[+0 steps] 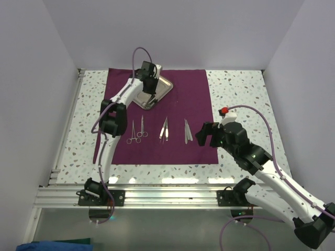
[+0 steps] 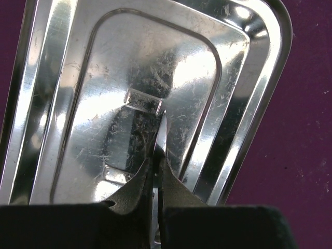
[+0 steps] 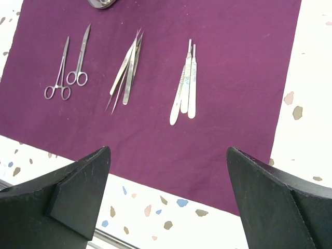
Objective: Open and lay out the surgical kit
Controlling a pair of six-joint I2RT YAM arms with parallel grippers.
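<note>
My left gripper is down inside the steel tray (image 2: 244, 88) at the back left of the purple cloth, its fingertips close together at a slim pointed blade (image 2: 164, 127) lying along the tray floor; whether they grip it is unclear. My right gripper stands open and empty above the front right of the cloth. Two pairs of scissor-like instruments (image 3: 79, 67), several tweezers (image 3: 127, 72) and three scalpel handles (image 3: 192, 83) lie in groups on the cloth (image 3: 233, 67).
The speckled table (image 1: 235, 89) is bare to the right of the cloth, with walls around it. The cloth has free room at its back right and along its front.
</note>
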